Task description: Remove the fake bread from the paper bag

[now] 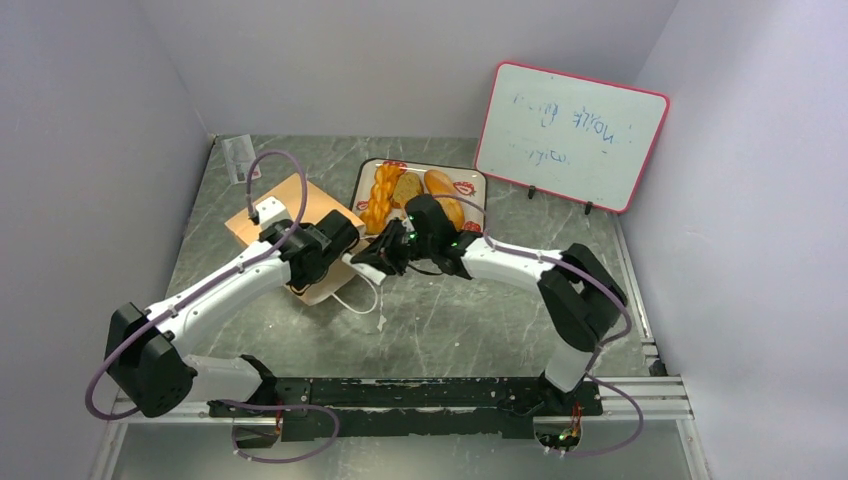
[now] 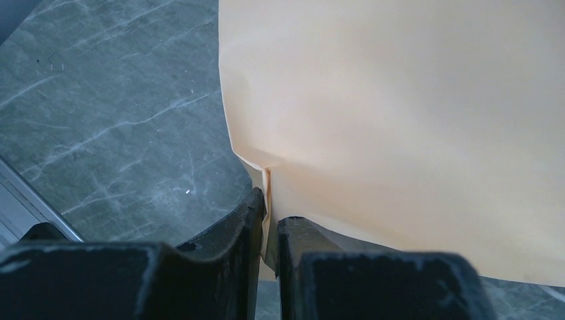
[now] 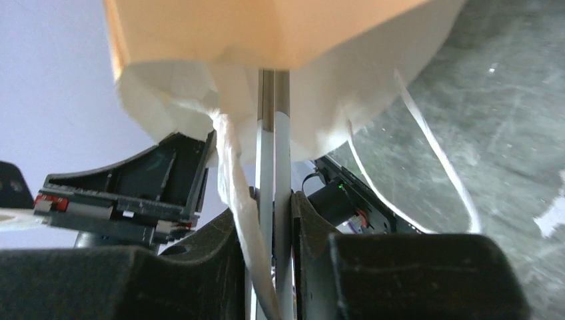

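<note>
A brown paper bag (image 1: 320,200) lies on its side at centre left, its mouth facing right. My left gripper is shut on its creased paper edge. At the bag's mouth is my right gripper (image 1: 388,245), its fingertips (image 3: 230,223) pointing toward the opening under an orange-lit paper flap (image 3: 266,30). Two narrow grey strips (image 3: 283,173) run from between the right fingers into the mouth; whether they are gripped is unclear. A white paper handle (image 3: 233,170) crosses beside the left one of those fingers. No bread shows inside the bag, whose interior is mostly hidden.
Behind the right gripper stands a tray (image 1: 478,205) with a braided loaf (image 1: 381,190), a bread slice (image 1: 407,187) and a long loaf (image 1: 442,192). A whiteboard (image 1: 570,130) leans at the back right. Bare grey table spreads across the front right.
</note>
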